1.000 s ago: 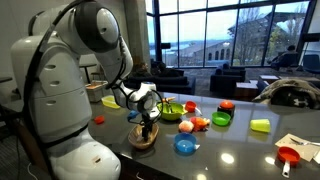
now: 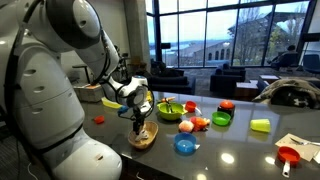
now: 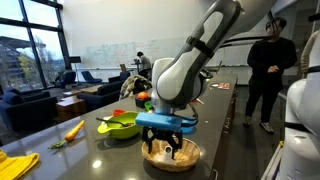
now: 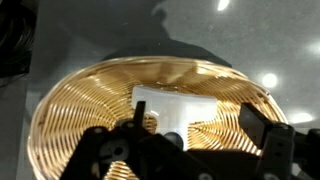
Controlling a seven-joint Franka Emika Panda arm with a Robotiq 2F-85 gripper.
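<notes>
A round wicker basket (image 4: 100, 85) sits on the dark table near the arm's base. Inside it lies a white, flat-sided object (image 4: 178, 104), with a smaller dark and white part (image 4: 172, 138) at its lower edge that my gripper partly hides. My gripper hangs over the basket, its two black fingers (image 4: 258, 122) wide apart. Nothing shows held between them. In exterior view 2 the gripper's fingers are just above the basket (image 3: 192, 158), and the white item (image 3: 168, 152) is partly visible inside.
Beyond the basket stands a green bowl (image 2: 170, 112). To the basket's right are a blue bowl (image 2: 185, 143), red and orange items (image 2: 200, 123) and another green bowl (image 2: 221, 118). A small red pan (image 2: 288, 156) and a yellow cup (image 2: 260, 125) lie farther right. Open table lies between them.
My gripper has shifted slightly to the left in exterior view 1, still low over the basket. The basket and the other table items stay where they were.
</notes>
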